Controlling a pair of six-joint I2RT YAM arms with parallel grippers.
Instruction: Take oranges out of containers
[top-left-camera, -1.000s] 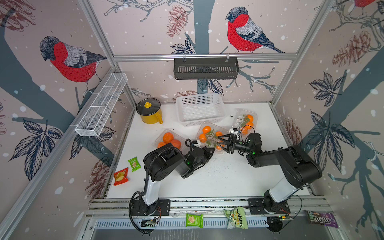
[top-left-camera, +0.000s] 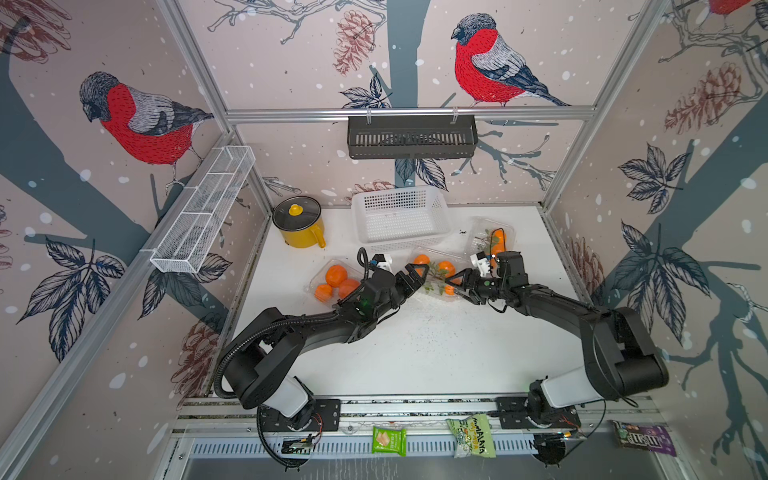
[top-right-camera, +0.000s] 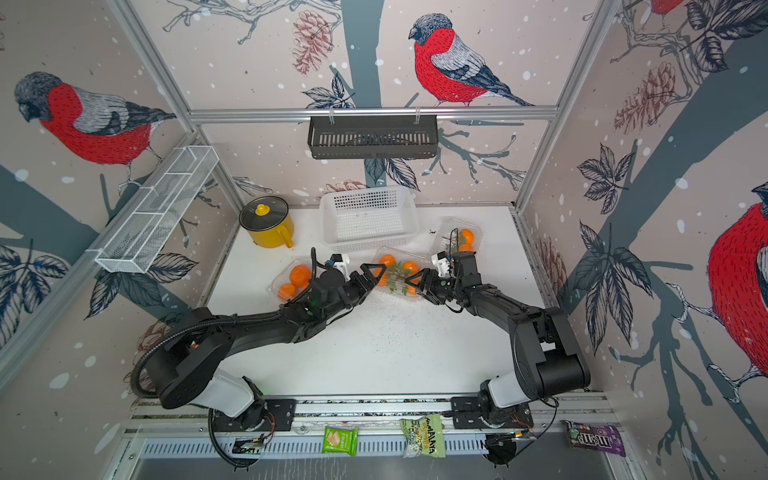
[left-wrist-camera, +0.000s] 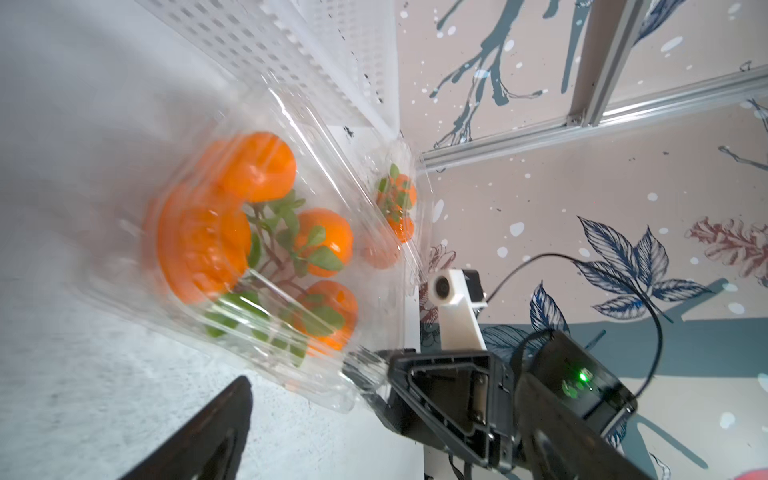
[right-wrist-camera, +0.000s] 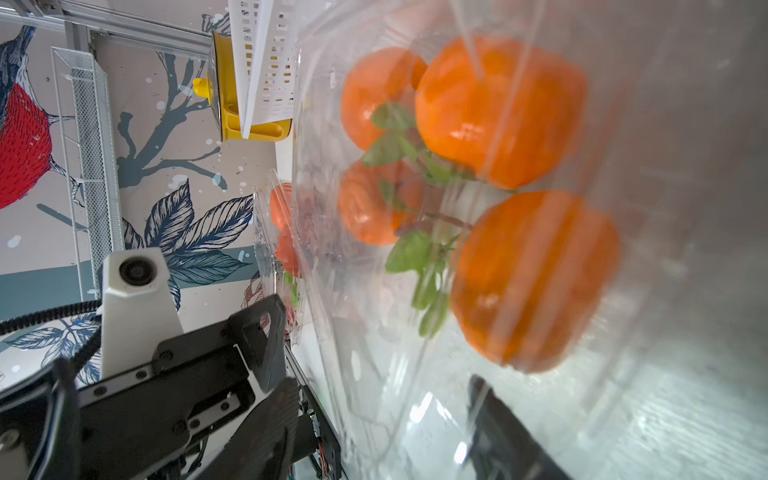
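Observation:
In the middle of the table stands a clear plastic container (top-left-camera: 441, 248) with several oranges (left-wrist-camera: 324, 240) and green sprigs (left-wrist-camera: 276, 232) in it. My left gripper (top-left-camera: 416, 276) is at its left end, fingers (left-wrist-camera: 204, 436) wide apart with nothing held. At the container's right end is my right gripper (top-left-camera: 457, 286). Its fingers (right-wrist-camera: 272, 432) are part open, on either side of the clear wall in the right wrist view; whether they touch it I cannot tell. More oranges lie in a left container (top-left-camera: 318, 276), partly hidden by the left arm, and in a right container (top-left-camera: 477, 228).
An empty white basket (top-left-camera: 400, 240) stands behind the middle container. A yellow pot (top-left-camera: 300, 236) with a dark lid is at the back left. The front of the white table (top-left-camera: 448, 352) is clear between the arms.
My left gripper moved left and toward the rear; its arm now covers the snack packets. The right gripper shifted slightly, and the middle container slid a little to the right.

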